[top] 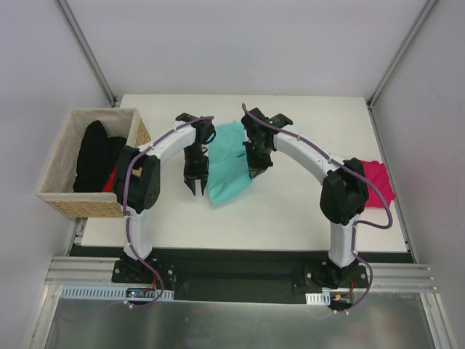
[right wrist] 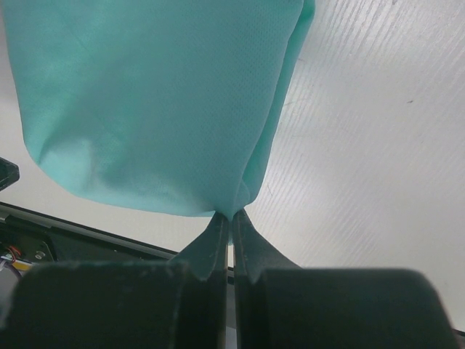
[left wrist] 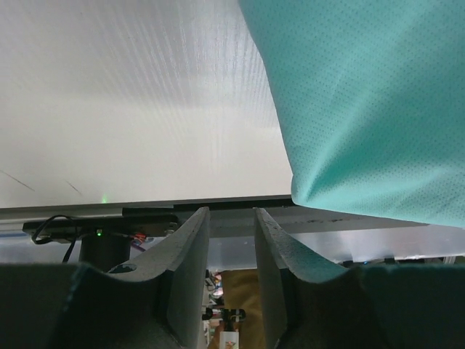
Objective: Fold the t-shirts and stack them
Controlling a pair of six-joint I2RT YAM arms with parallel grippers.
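A turquoise t-shirt lies in the middle of the white table, its far part half hidden by my arms. In the right wrist view its lower corner runs between the tips of my right gripper, which is shut on the cloth. Just left of the shirt, my left gripper is part open. Its fingers stand apart with no cloth between them, and in the left wrist view the shirt's near corner sits to their upper right. A folded red shirt lies at the table's right edge.
A wicker basket with a pale lining stands at the left, holding black cloth and some red cloth. Bare table shows in front of the shirt and to its right.
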